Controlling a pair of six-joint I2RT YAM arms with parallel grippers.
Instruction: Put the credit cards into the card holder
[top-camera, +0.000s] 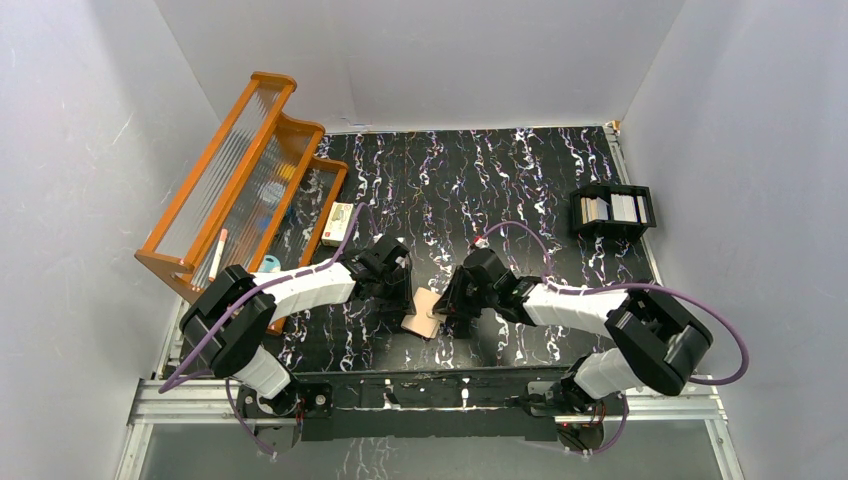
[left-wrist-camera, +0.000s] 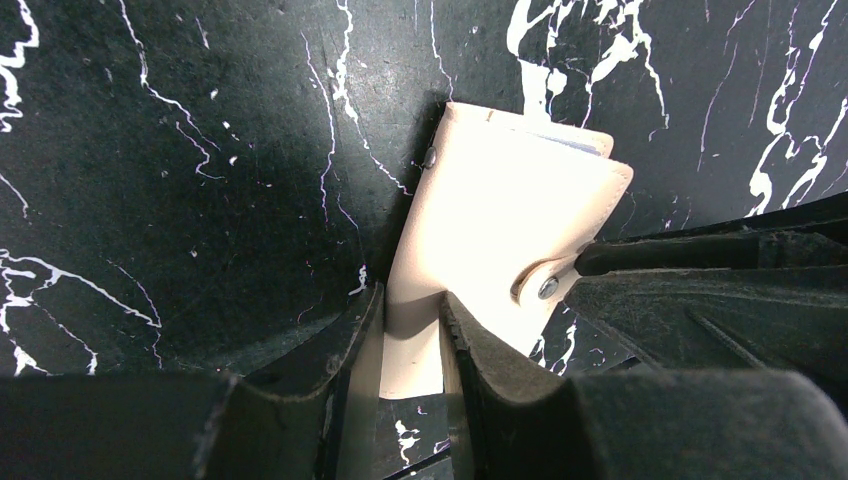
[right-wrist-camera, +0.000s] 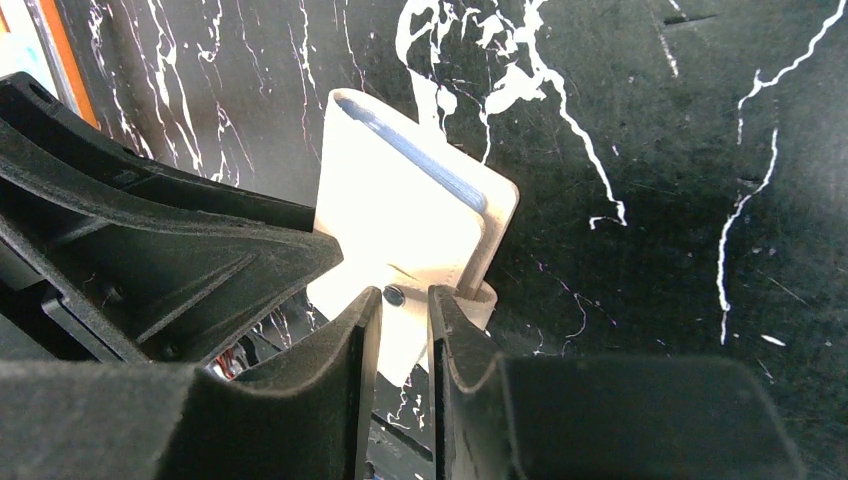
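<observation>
A beige leather card holder (top-camera: 424, 309) with a snap strap lies on the black marbled table between my grippers. My left gripper (top-camera: 408, 304) is down at its near-left side; in the left wrist view its fingertips (left-wrist-camera: 455, 330) are on the holder (left-wrist-camera: 500, 220). My right gripper (top-camera: 448, 305) is at the holder's right; in the right wrist view its fingertips (right-wrist-camera: 441, 310) are at the strap and snap of the holder (right-wrist-camera: 390, 200). I cannot tell how far either finger is open. A blue-grey inner edge shows in the holder's top opening.
A black box (top-camera: 612, 190) with stacks of cards stands at the right. An orange wooden shelf (top-camera: 250, 140) and a small white box (top-camera: 337, 223) are at the left. The back middle of the table is clear.
</observation>
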